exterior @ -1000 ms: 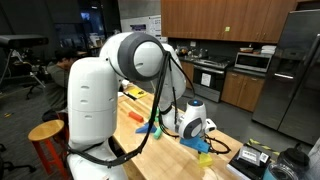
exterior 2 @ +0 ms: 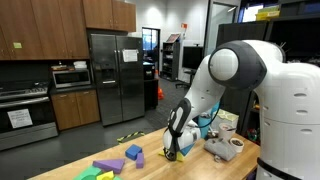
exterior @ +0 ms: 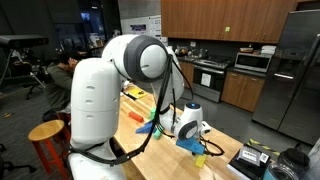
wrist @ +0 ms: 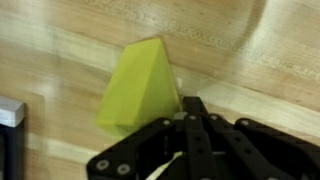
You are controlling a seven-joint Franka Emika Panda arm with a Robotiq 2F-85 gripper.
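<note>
A yellow-green block (wrist: 140, 88) with slanted faces lies on the wooden table, left of centre in the wrist view. My black gripper is shut right beside its right edge, with nothing visible between the fingertips. The fingers appear to touch or nearly touch the block; the exact contact is hard to tell. In exterior view 1 the block (exterior: 199, 160) shows as a small yellow patch below the gripper. Exterior view 2 has the yellow block (exterior 2: 173, 156) low under the white arm, partly covered by the gripper.
Blue (exterior 2: 130, 136) and purple (exterior 2: 110, 163) blocks lie elsewhere on the table, with a green piece (exterior 2: 90, 173) near them. Grey metal items (exterior 2: 222, 148) stand right of the arm. A dark appliance (exterior: 292, 163) sits at the table's right end. Bare wood surrounds the yellow block.
In exterior view 1 the gripper and the yellow block have shifted slightly to the left. The block remains low at the table.
</note>
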